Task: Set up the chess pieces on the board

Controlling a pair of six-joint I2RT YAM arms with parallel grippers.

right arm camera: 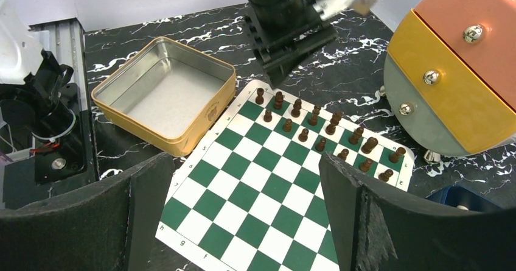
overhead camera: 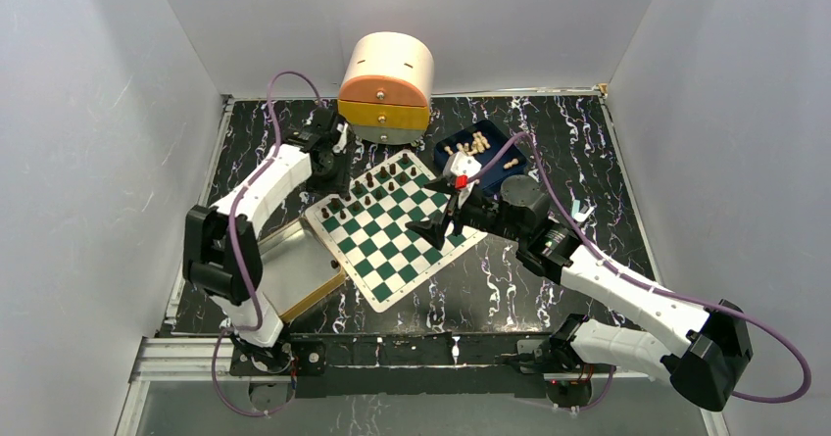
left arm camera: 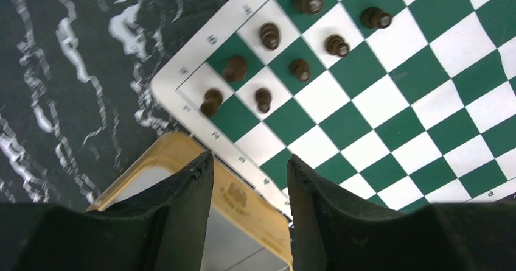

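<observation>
Dark brown chess pieces stand in two rows along one edge of the green-and-white board (overhead camera: pixel 397 250), seen in the left wrist view as pawns (left arm camera: pixel 300 70) and back-row pieces (left arm camera: pixel 270 35). My left gripper hangs open above that board edge, nothing between its fingers. My right gripper stands open over the board's right side, empty. Pale pieces (overhead camera: pixel 473 145) lie in a dark blue bin (overhead camera: pixel 500 127) behind it.
A gold-rimmed tin (overhead camera: pixel 320 289) borders the board at the left, with a small dark object inside. A rounded drawer box (overhead camera: pixel 384 73) stands at the back. Marble tabletop (overhead camera: pixel 490 299) is clear at the front.
</observation>
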